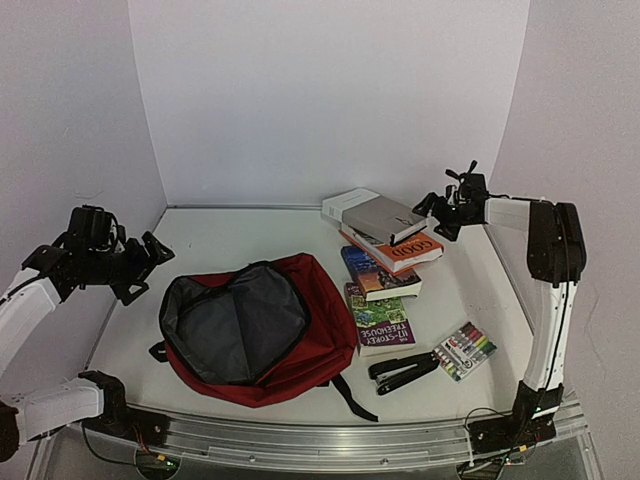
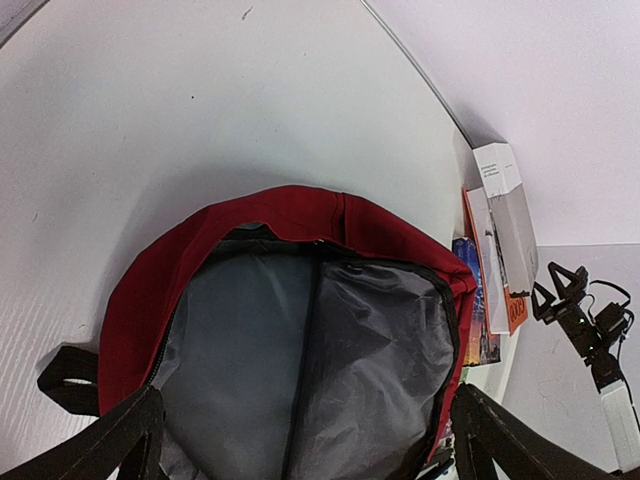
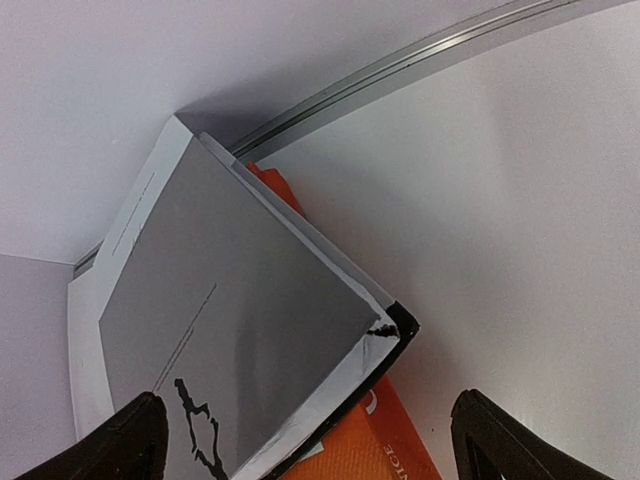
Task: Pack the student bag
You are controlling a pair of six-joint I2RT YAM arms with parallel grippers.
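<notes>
A red bag (image 1: 325, 300) lies unzipped on the table, its grey inside (image 2: 370, 350) showing and empty as far as visible. Right of it, overlapping books run toward the back: a green treehouse book (image 1: 383, 325), a blue book (image 1: 375, 272), an orange-and-white book (image 1: 400, 252) and, topmost, a thick grey book (image 1: 375, 215). My right gripper (image 1: 438, 217) is open by the grey book's right corner, its fingers apart and nothing between them that I can make out as held. At the left, my left gripper (image 1: 145, 267) stands open and empty, off the bag's left side.
A black stapler (image 1: 403, 371) and a pack of coloured markers (image 1: 464, 350) lie in front of the books, touching or nearly so. A bag strap (image 1: 352, 398) trails toward the front edge. Bare table lies behind the bag and right of the books.
</notes>
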